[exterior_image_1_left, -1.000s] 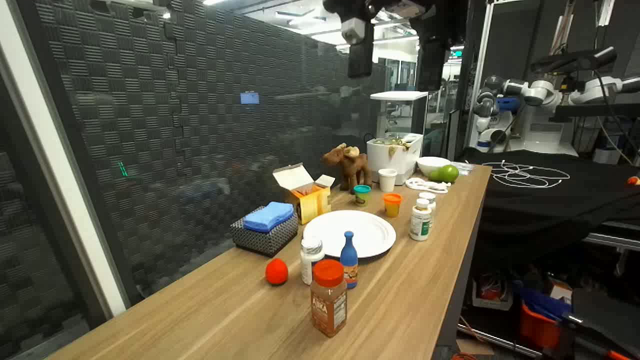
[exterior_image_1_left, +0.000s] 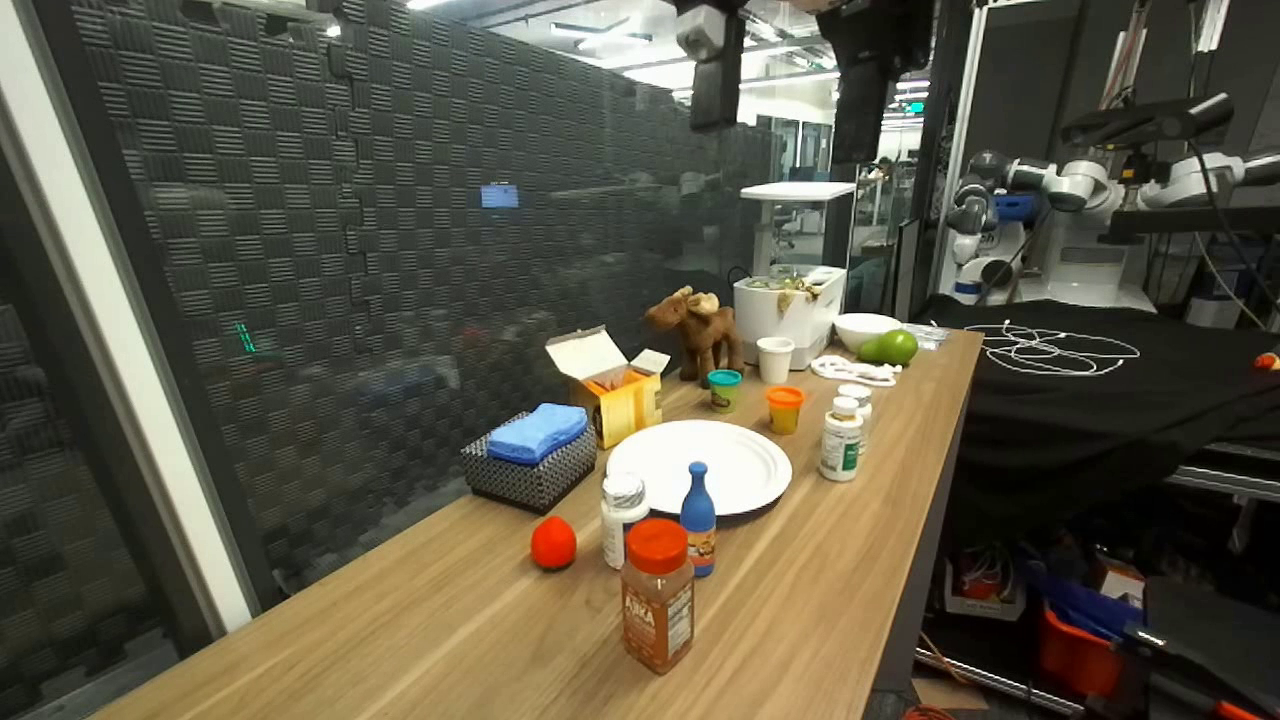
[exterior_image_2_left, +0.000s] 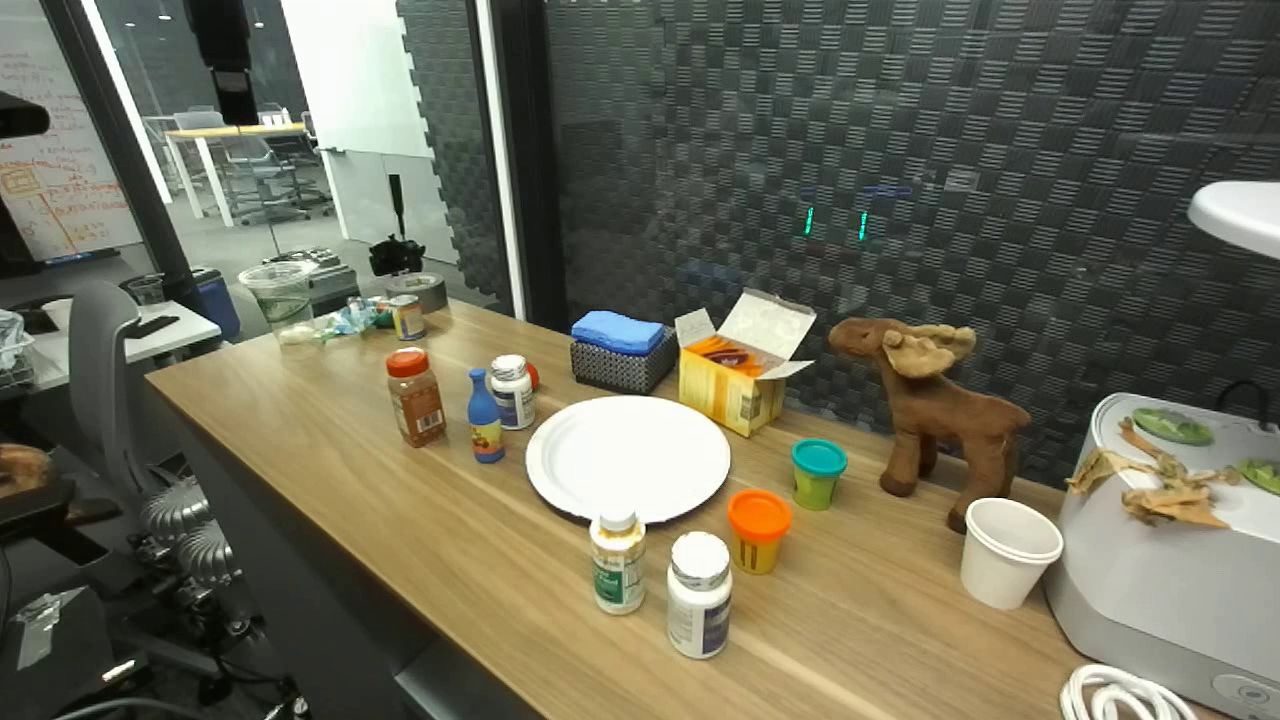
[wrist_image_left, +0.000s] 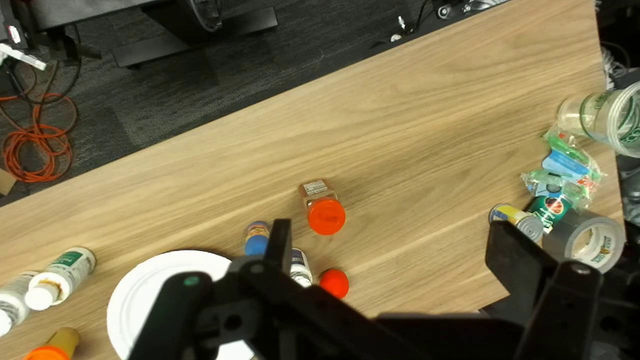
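Note:
High above the table, my gripper (exterior_image_1_left: 787, 130) stands open, its two fingers far apart with nothing between them. In the wrist view a red-lidded spice jar (wrist_image_left: 324, 210) shows near the middle, below the gripper and nearer the left finger. Close to that finger are a blue bottle (wrist_image_left: 256, 239), a white pill bottle (wrist_image_left: 300, 268), partly hidden by it, and a red ball (wrist_image_left: 334, 282). A white plate (exterior_image_2_left: 627, 456) lies flat in mid-table. Beyond it stand a yellow open box (exterior_image_2_left: 727, 390) and a dark basket (exterior_image_2_left: 625, 365) holding a folded blue cloth (exterior_image_2_left: 618, 330).
Two white bottles, an orange-lidded tub (exterior_image_2_left: 759, 528), a teal-lidded tub (exterior_image_2_left: 818, 473), a plush moose (exterior_image_2_left: 942, 414) and white cups (exterior_image_2_left: 1010, 551) crowd the plate's far side. A tape roll (wrist_image_left: 583, 239), cans and a clear jar (wrist_image_left: 603, 118) sit at the other end. Bare wood lies between.
My gripper has risen slightly in exterior view 1, still open. The objects on the table have not moved.

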